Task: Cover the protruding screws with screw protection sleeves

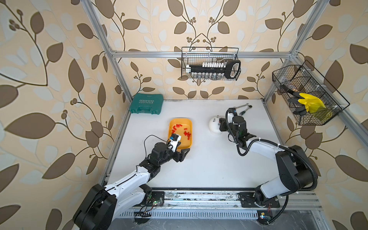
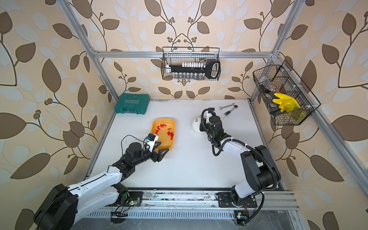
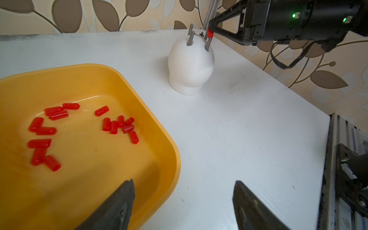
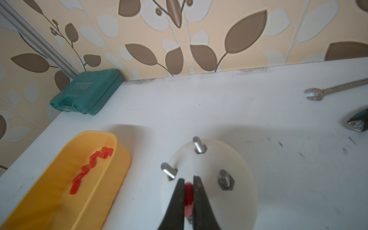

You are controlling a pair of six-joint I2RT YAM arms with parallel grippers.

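A white rounded fixture with several protruding metal screws stands on the right half of the table. My right gripper is shut on a red sleeve, which sits at the top of one front screw; how far it covers that screw I cannot tell. The other screws in the right wrist view are bare. My left gripper is open, low beside the orange tray, with nothing between its fingers. Several red sleeves lie loose in that tray.
A green case lies at the back left. A wrench and a second tool lie at the back right. Wire baskets hang on the frame. The front middle of the table is clear.
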